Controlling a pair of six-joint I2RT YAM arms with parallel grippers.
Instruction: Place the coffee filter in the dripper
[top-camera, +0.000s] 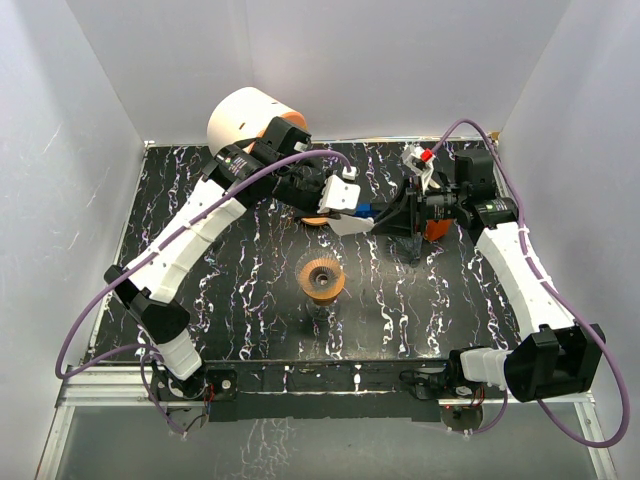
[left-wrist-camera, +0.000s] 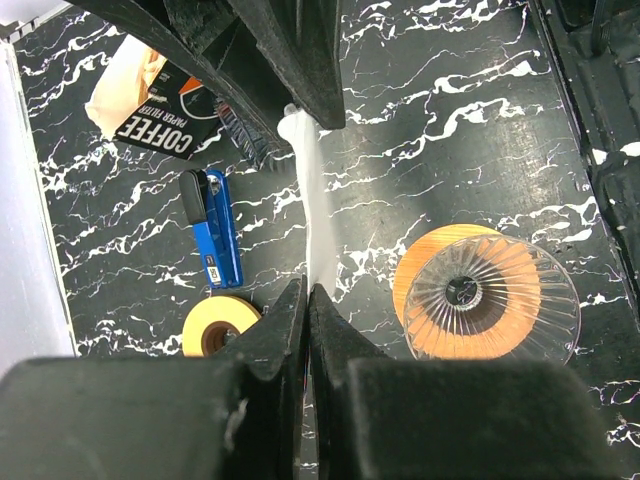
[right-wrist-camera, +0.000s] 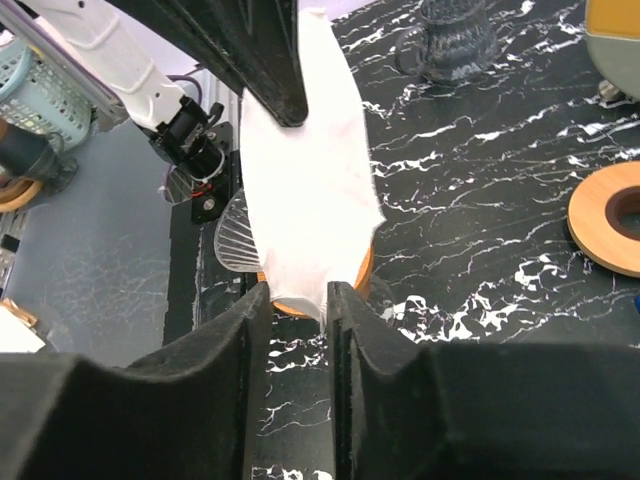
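Note:
A white paper filter (left-wrist-camera: 314, 215) hangs in the air between my two grippers, seen nearly edge-on in the left wrist view. My left gripper is shut on one end of it. At the opposite end, my right gripper is part open, and the filter's edge shows in the gap between its fingertips. From the right wrist side the filter (right-wrist-camera: 310, 180) appears as a broad flat sheet. The clear ribbed dripper (left-wrist-camera: 545, 290) with its wooden collar (left-wrist-camera: 425, 255) stands upright, nearer the table's front than the filter, its inside empty.
On the dark marbled table lie a blue stapler (left-wrist-camera: 218, 235) and a tape roll (left-wrist-camera: 195, 325). A coffee filter bag is on the right side. A glass jug (right-wrist-camera: 455, 45) shows in the right wrist view. Bare tabletop surrounds the dripper.

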